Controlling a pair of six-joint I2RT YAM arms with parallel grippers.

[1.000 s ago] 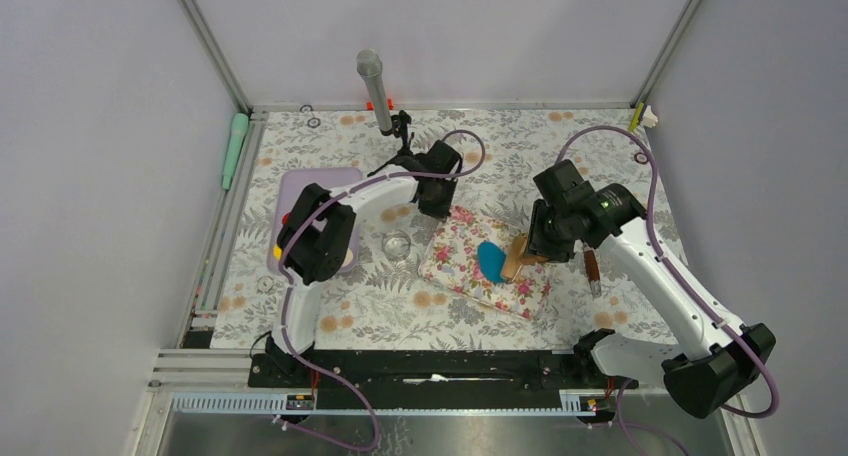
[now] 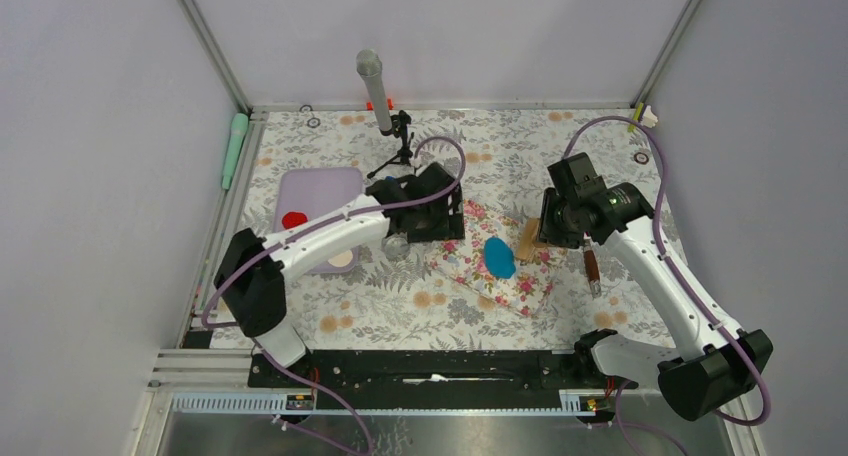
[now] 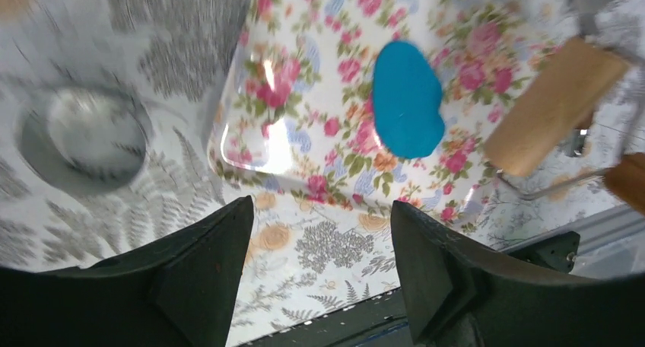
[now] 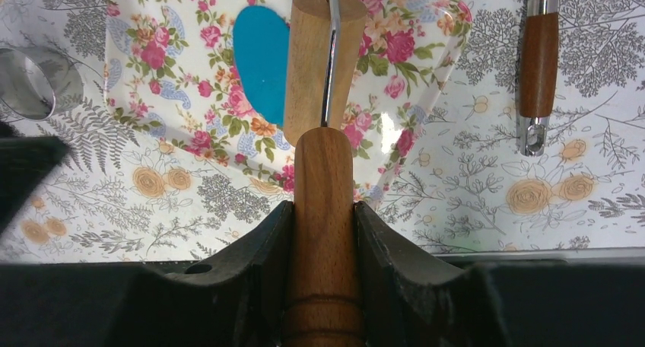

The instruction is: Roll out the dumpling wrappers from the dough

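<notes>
A floral board [image 2: 465,261] carries a flattened blue dough piece [image 3: 408,100] at its middle. My right gripper is shut on the brown handle [image 4: 323,179] of a wooden roller, whose pale cylinder [image 4: 308,73] hangs over the board at the dough's right side; whether it touches cannot be told. My left gripper stands open with nothing between its fingers, above the left part of the board.
A clear glass cup [image 4: 30,81] stands left of the board, a lilac tray [image 2: 320,184] farther left. A wooden-handled tool [image 4: 538,65] lies to the right. A stand [image 2: 400,136] with a cylinder is at the back.
The left arm has swung down toward the front, its gripper now lower in the top view. The right gripper with the roller has shifted slightly right and back from the dough.
</notes>
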